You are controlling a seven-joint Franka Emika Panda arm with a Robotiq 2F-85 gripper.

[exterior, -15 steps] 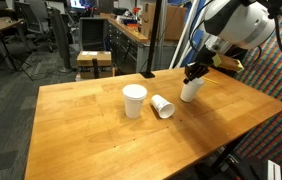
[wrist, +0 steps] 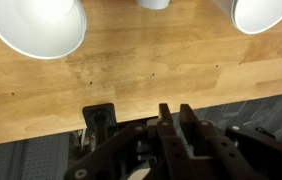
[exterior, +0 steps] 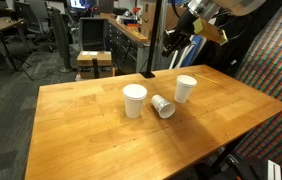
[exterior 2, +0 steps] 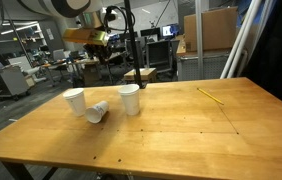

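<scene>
Two white cups stand upright on the wooden table point(exterior: 81, 125): the left cup point(exterior: 134, 100) and the right cup point(exterior: 184, 89). Between them another white cup point(exterior: 163, 107) lies on its side. My gripper point(exterior: 178, 50) hangs above the right cup, clear of it. In the wrist view, a narrow gap shows at the gripper, part open with nothing between its fingers. Parts of three cups show along the top of that view, the lying one point(wrist: 154, 3) only as a sliver.
A yellow pencil-like stick point(exterior 2: 210, 96) lies on the table away from the cups. Most of the left half of the table in exterior view 1 is bare. A dark post point(exterior 2: 136, 50) rises behind the table.
My gripper has risen from the right cup. That cup has shifted slightly left from a second ago. The other two cups stayed put.
</scene>
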